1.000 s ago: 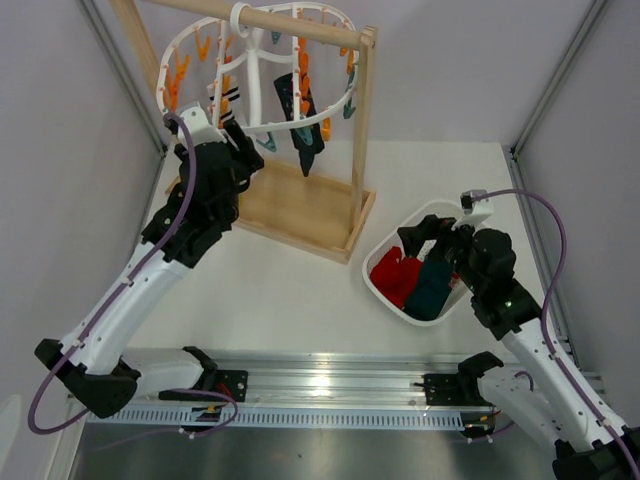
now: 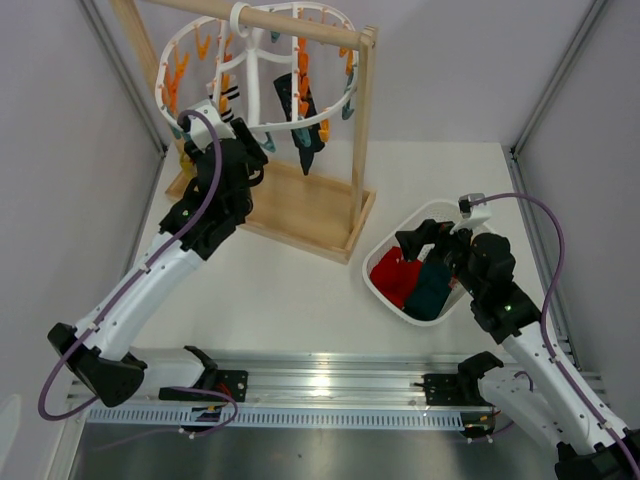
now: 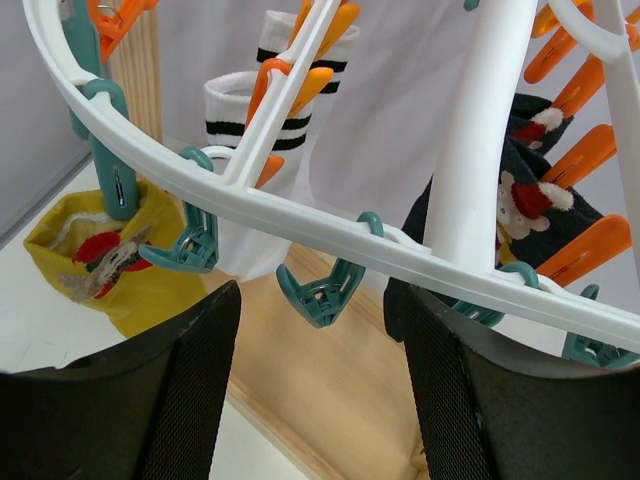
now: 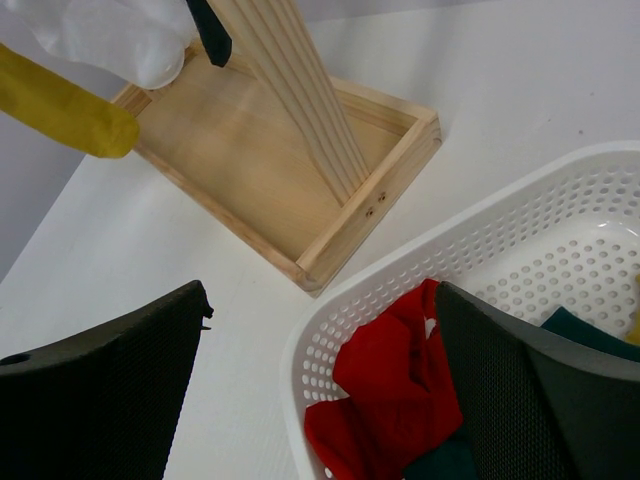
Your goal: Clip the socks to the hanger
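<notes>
The white hanger (image 2: 250,130) with orange and teal clips hangs on a wooden stand; a yellow sock (image 3: 105,260), striped white socks (image 3: 250,115) and dark socks (image 3: 530,200) hang from it. My left gripper is at the front of the ring, open around the space below a teal clip (image 3: 320,295), no sock between its fingers. My right gripper hovers open over a white basket (image 4: 530,250) holding a red sock (image 4: 385,390) and dark teal socks (image 2: 430,290).
The wooden base (image 2: 305,230) of the stand lies behind and left of the basket. White table surface (image 2: 280,300) is clear in front of the base. The stand's right post (image 2: 360,150) rises between hanger and basket.
My left arm has moved slightly to the right along the front of the hanger ring. The right arm and the basket look unchanged.
</notes>
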